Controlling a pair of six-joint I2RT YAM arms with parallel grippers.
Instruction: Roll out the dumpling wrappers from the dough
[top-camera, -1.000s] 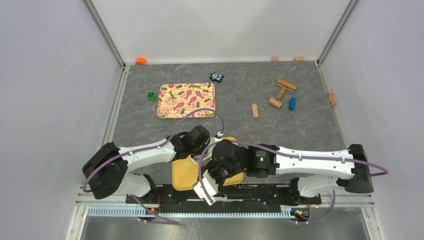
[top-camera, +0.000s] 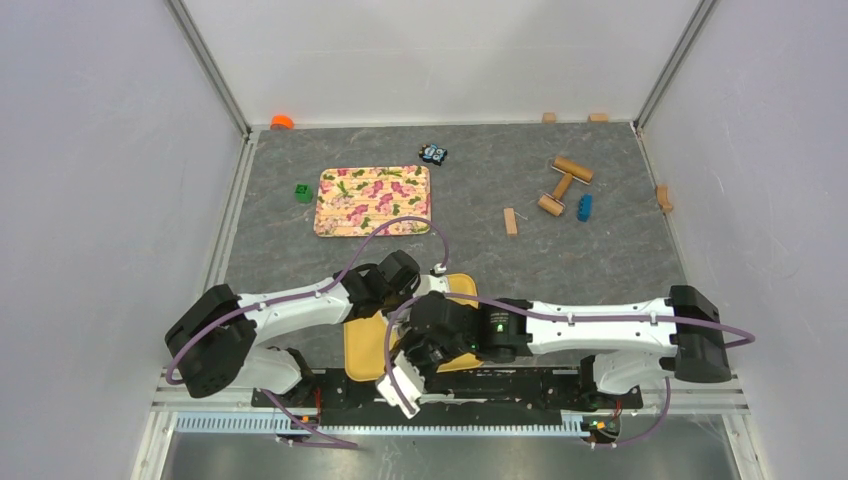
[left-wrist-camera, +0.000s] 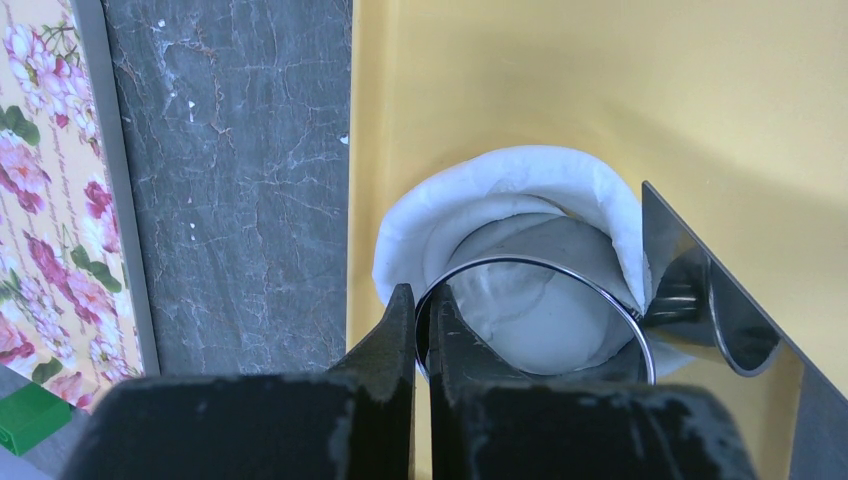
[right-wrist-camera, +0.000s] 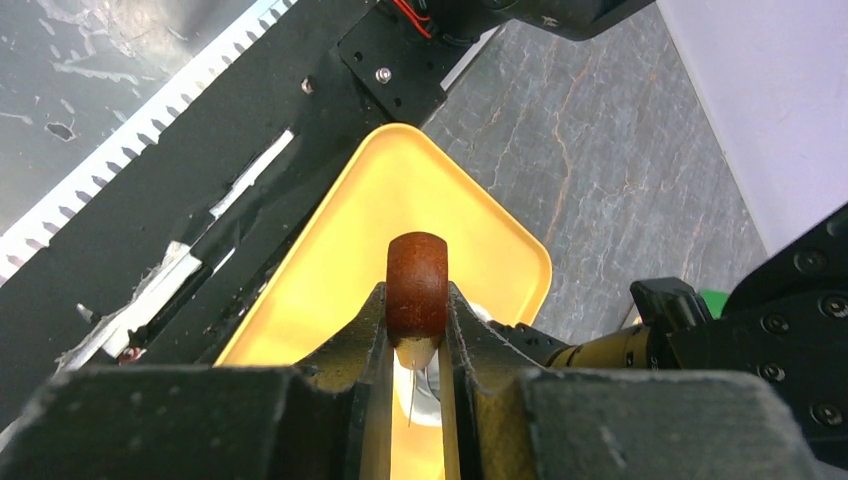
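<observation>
In the left wrist view my left gripper is shut on the rim of a metal ring (left-wrist-camera: 535, 264), inside white dough (left-wrist-camera: 505, 165) on a yellow tray (left-wrist-camera: 520, 70). A polished metal blade (left-wrist-camera: 690, 270) stands beside the dough. In the right wrist view a brown wooden handle (right-wrist-camera: 417, 280) sits at the fingertips of my right gripper, above the tray; whether they grip it firmly I cannot tell. Both grippers are hidden under the arms in the top view.
A floral board (top-camera: 372, 200) lies behind the tray, with a green block (top-camera: 303, 193) to its left. Wooden rollers (top-camera: 565, 185), a blue object (top-camera: 584, 207) and a small wooden block (top-camera: 510, 222) lie at right. The grey table between is clear.
My right arm has shifted left and slightly toward the front edge over the last second. The left arm looks unmoved.
</observation>
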